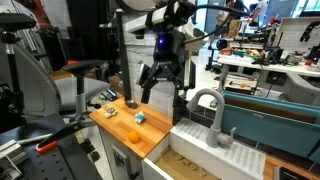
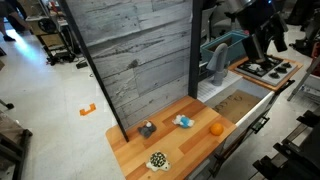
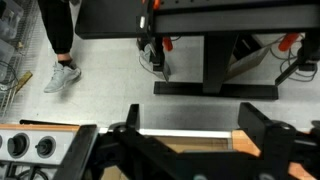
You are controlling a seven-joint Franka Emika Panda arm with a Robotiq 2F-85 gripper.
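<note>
My gripper [image 1: 165, 92] hangs high above the toy kitchen counter in exterior view 1, its fingers spread apart. In exterior view 2 the gripper [image 2: 268, 48] shows at the upper right, over the stove side. No object shows between the dark fingers at the bottom of the wrist view. An orange ball-like item [image 1: 134, 136] rests on the wooden counter [image 2: 180, 150]. Behind it lies a small blue-and-white item [image 2: 183, 121]. Nearer the counter's other end are a grey item [image 2: 148, 129] and a pale speckled round item [image 2: 158, 160].
A white-walled basin [image 1: 190, 148] with a brown bottom adjoins the counter. Its grey tap [image 1: 216, 112] stands up behind it. Stove knobs [image 3: 16, 145], grey floor [image 3: 190, 115] and a shoe [image 3: 63, 77] appear in the wrist view.
</note>
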